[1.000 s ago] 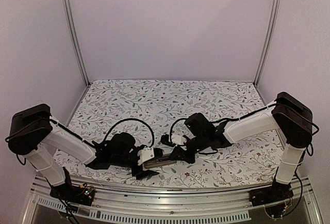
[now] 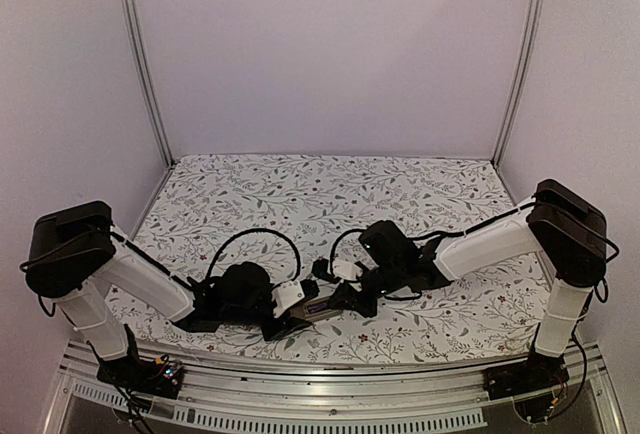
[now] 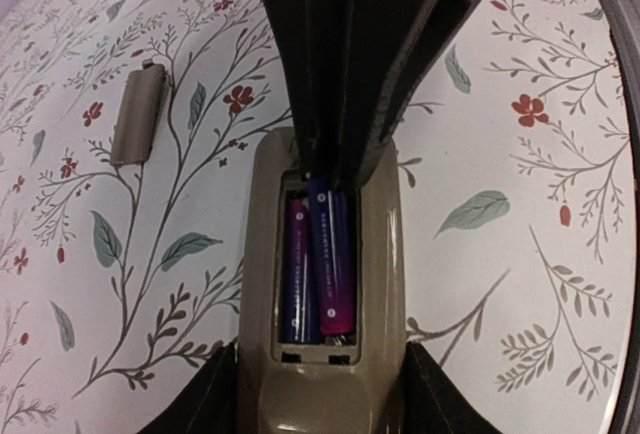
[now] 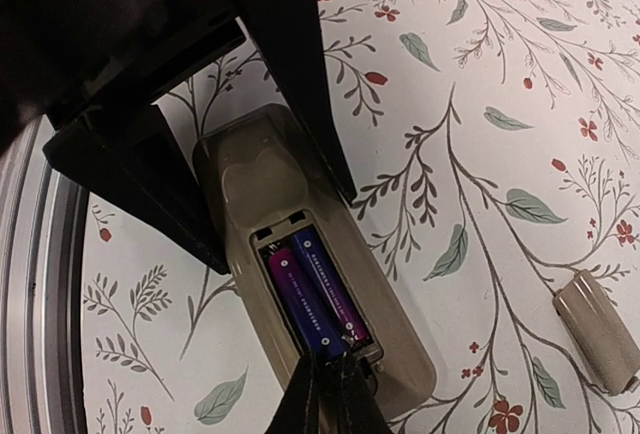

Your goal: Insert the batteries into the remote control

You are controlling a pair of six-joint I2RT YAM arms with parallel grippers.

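The tan remote lies with its battery bay uncovered, seen also in the right wrist view (image 4: 390, 384). My left gripper is shut on its lower end. Two purple-blue batteries are in the bay: the left one (image 3: 298, 274) sits lower, while the right one (image 3: 333, 254) looks slightly raised at its upper end. My right gripper is at that upper end, its fingertips shut at the batteries' ends; what exactly is between them is hard to tell.
The loose tan battery cover (image 3: 138, 114) lies on the floral tabletop beside the remote (image 4: 595, 329). The table's metal front edge (image 2: 330, 374) is close to both arms. The back of the table is clear.
Compared with a second ago, my left arm has shifted slightly right along the remote. Since about a second ago little has visibly changed; the right arm is almost where it was.
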